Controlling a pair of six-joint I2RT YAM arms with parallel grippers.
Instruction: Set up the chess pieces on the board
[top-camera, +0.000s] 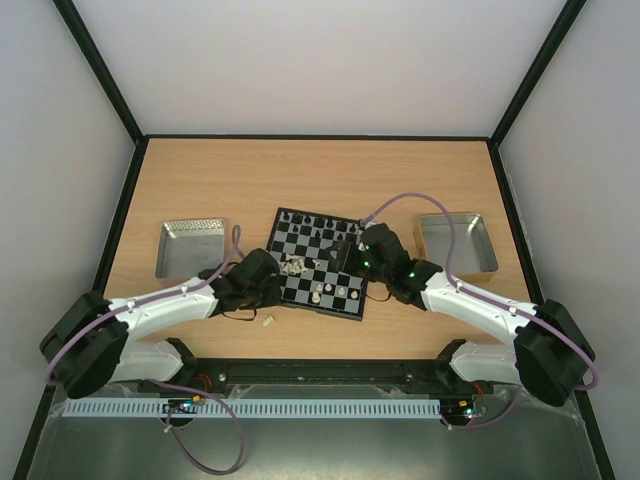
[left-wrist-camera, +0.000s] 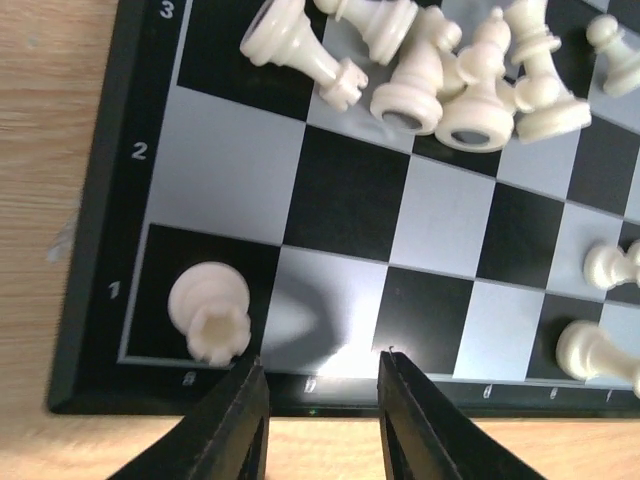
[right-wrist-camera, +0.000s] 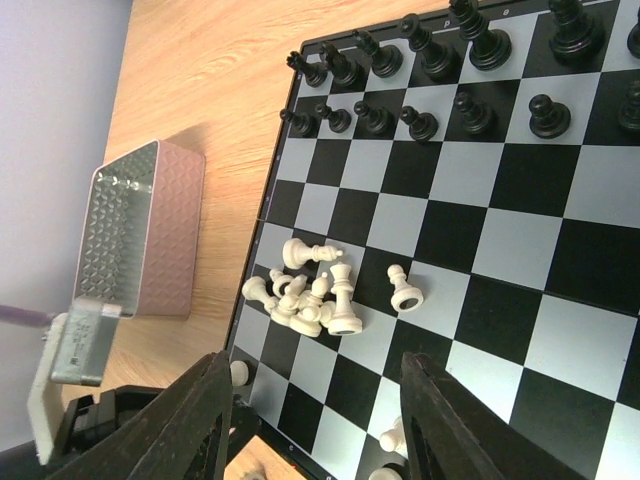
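The chessboard (top-camera: 340, 303) holds rows of black pieces (right-wrist-camera: 550, 118) at its far side. A pile of white pieces (left-wrist-camera: 470, 120) lies at the board's left side; a white rook (left-wrist-camera: 208, 310) stands on a near-left corner square. My left gripper is above the board's near edge, fingers parted, nothing visible between them. My right gripper hangs over the board, its fingertips apart in its wrist view; whether anything is held is hidden.
A metal tray (top-camera: 190, 225) stands left of the board and another (top-camera: 470, 230) right. A small light piece (top-camera: 268, 321) lies on the table below the board. The back of the table is clear.
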